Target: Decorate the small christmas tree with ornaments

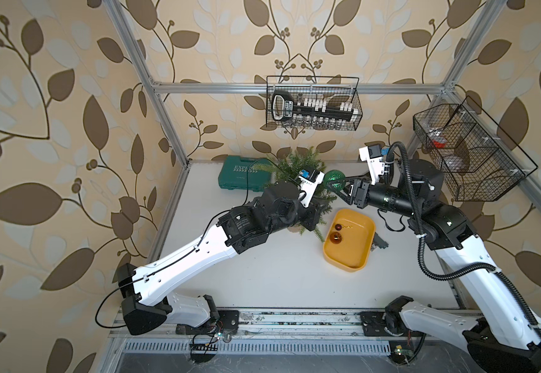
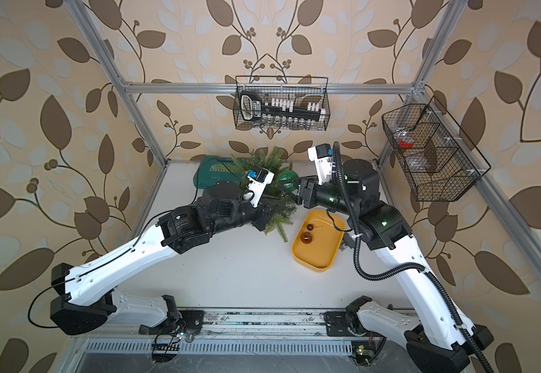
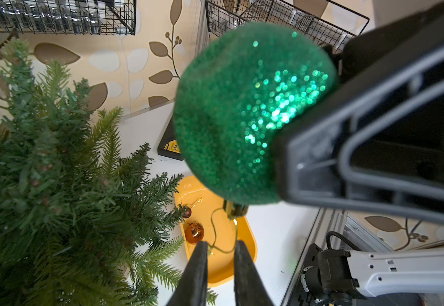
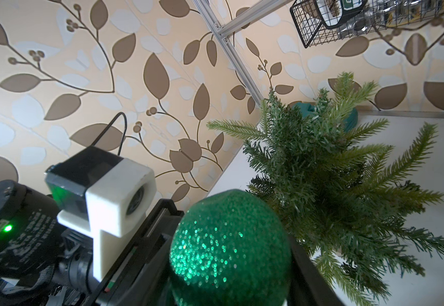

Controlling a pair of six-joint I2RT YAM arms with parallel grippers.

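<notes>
A glittery green ball ornament (image 1: 334, 179) (image 3: 252, 112) is held by my right gripper (image 1: 340, 186), whose fingers are shut on it. From its gold cap hangs a loop of cord (image 3: 222, 250). My left gripper is just below that loop, its two fingertips slightly apart; whether the cord lies between them is unclear. The small tree (image 4: 324, 178) stands beneath and behind both grippers. The yellow tray (image 1: 348, 255) holds a larger copper ball (image 1: 335, 237) and a smaller dark red one (image 1: 338, 227).
A green case (image 1: 236, 174) lies at the back left. Wire baskets hang on the back wall (image 1: 312, 102) and right side (image 1: 475, 149). The table's front left is clear. A dark grey item (image 1: 379, 242) lies right of the tray.
</notes>
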